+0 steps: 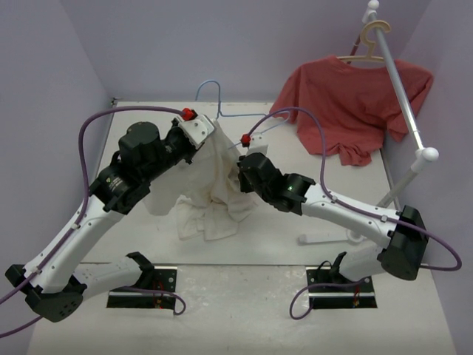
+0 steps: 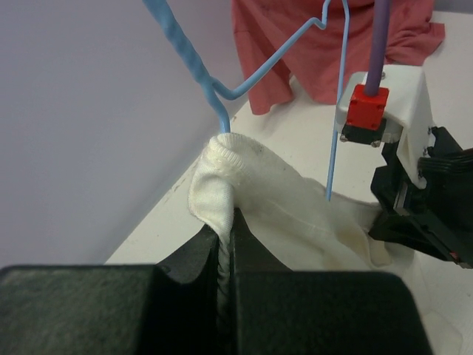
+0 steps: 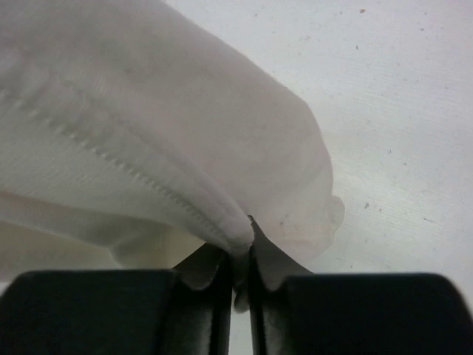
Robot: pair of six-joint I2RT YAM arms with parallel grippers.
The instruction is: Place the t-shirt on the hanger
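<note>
The white t-shirt (image 1: 214, 200) hangs bunched above the table, its lower folds lying on the surface. My left gripper is shut on its ribbed collar edge. A blue hanger (image 1: 219, 100) rises from that collar, and in the left wrist view its stem meets the cloth just beyond my fingers. One hanger arm (image 2: 273, 63) juts out to the right, outside the shirt; its bent-back bar runs down to the cloth. Lower on the shirt's right side, my right gripper is shut on a seamed fold. The rest of the hanger is hidden by cloth.
A red shirt (image 1: 347, 103) hangs on a tan hanger (image 1: 367, 44) from a white rack (image 1: 403, 89) at the right. The rack's foot (image 1: 321, 239) reaches onto the table. Bare table shows around the white shirt.
</note>
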